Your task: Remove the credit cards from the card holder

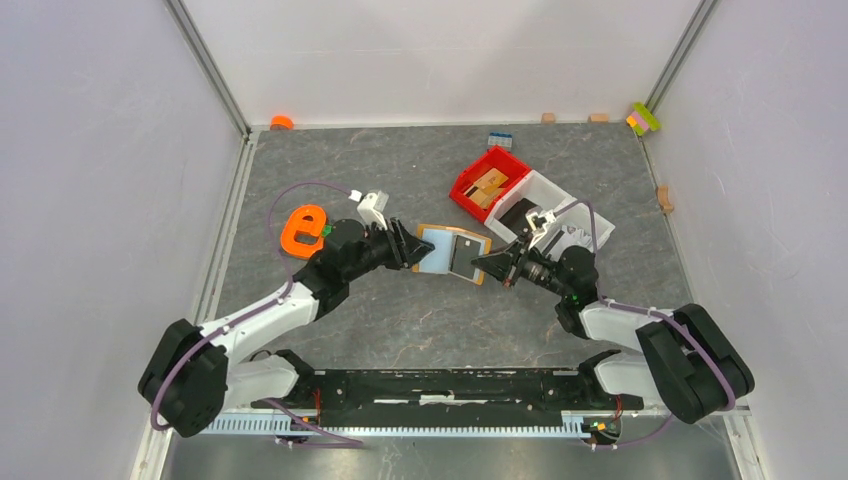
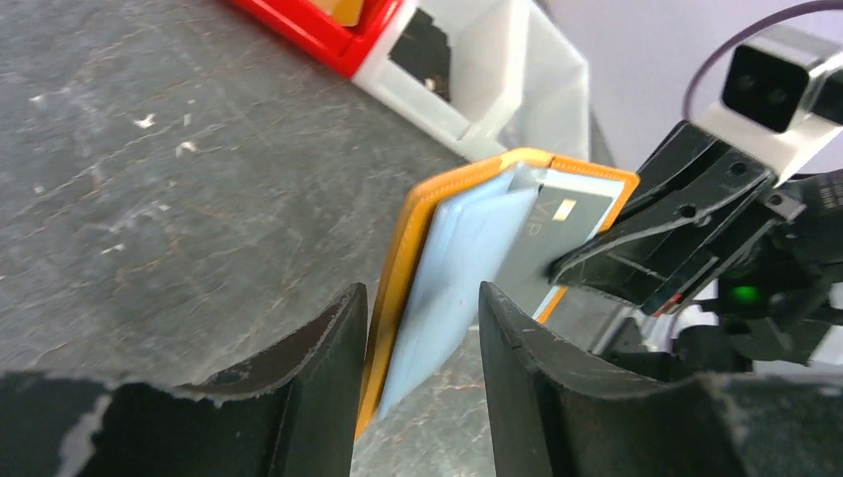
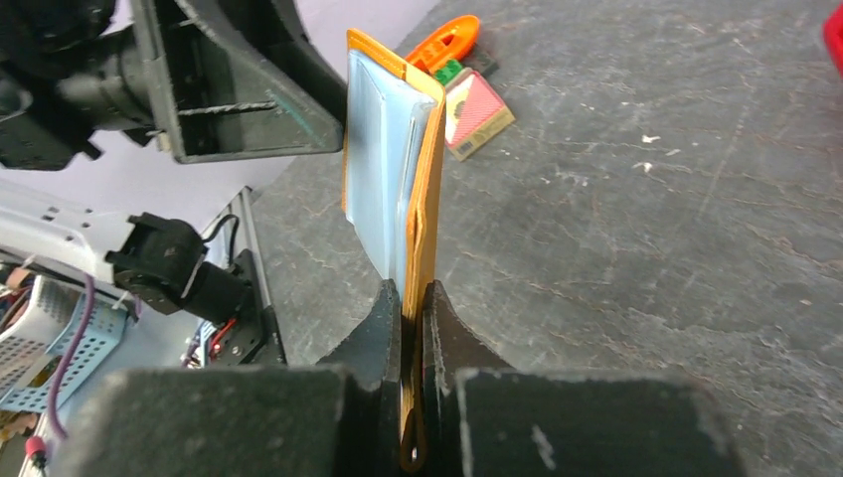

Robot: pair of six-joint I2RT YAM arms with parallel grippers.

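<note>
An orange-edged card holder (image 1: 436,252) is held off the table, spread open, with pale blue inner faces. A dark grey panel with faint lettering (image 2: 545,221) covers its right half; whether this is a card I cannot tell. My right gripper is shut on the holder's right edge. My left gripper stands open, its fingers (image 2: 333,338) on either side of the holder's left edge. From the right wrist view, the holder (image 3: 422,189) appears nearly edge-on, its pale sleeve (image 3: 383,149) facing left.
Behind the right arm stand a red bin (image 1: 468,178) with brown boxes and a white bin (image 1: 600,215) with dark and pale items. An orange ring-shaped object (image 1: 290,236) lies by the left arm, with a small red-topped box (image 3: 479,114) near it. Front centre table is clear.
</note>
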